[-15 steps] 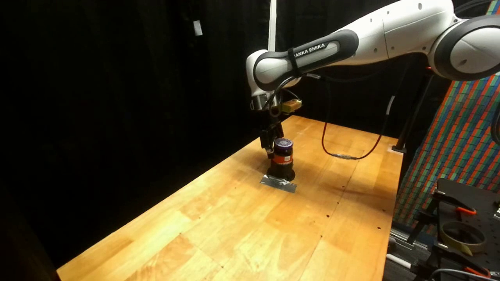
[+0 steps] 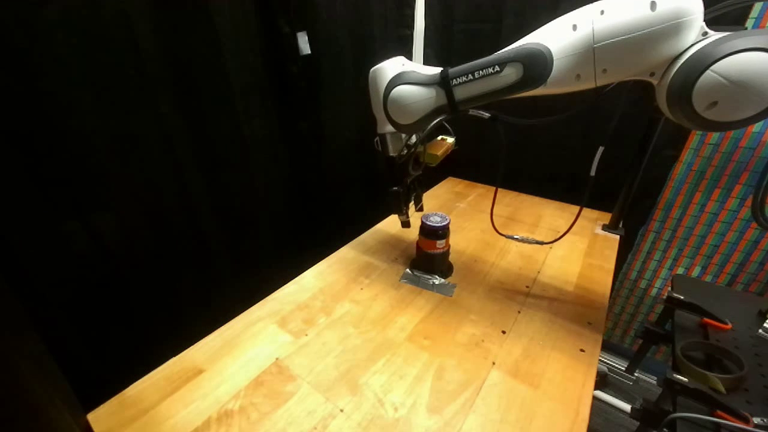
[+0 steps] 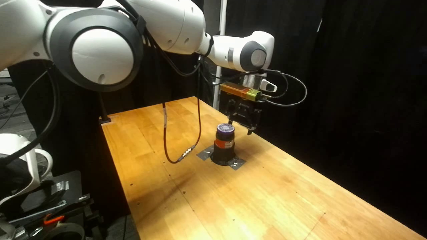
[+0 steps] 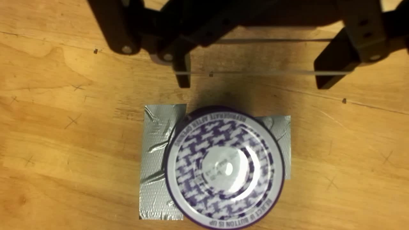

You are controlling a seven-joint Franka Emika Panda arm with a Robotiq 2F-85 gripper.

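Observation:
A dark jar (image 2: 433, 241) with an orange label stands upright on the wooden table, its base in a black holder (image 3: 223, 156). Strips of silver tape (image 4: 159, 164) lie at both sides of that base. Seen from above, the purple-and-white patterned lid (image 4: 226, 168) is on the jar. My gripper is open, its fingers wide apart with a thin band stretched between them. In exterior view 2 the gripper (image 3: 240, 127) hangs behind the jar, its fingertips near lid height and apart from it.
The table (image 2: 345, 324) is clear in front of the jar. A red-and-black cable (image 3: 164, 132) droops near the tabletop on the arm's side. A dark cart (image 2: 720, 309) with tools stands beyond the table's right edge.
My gripper has risen and shifted a little left in exterior view 1, away from the jar's side. The jar looks to be in the same place.

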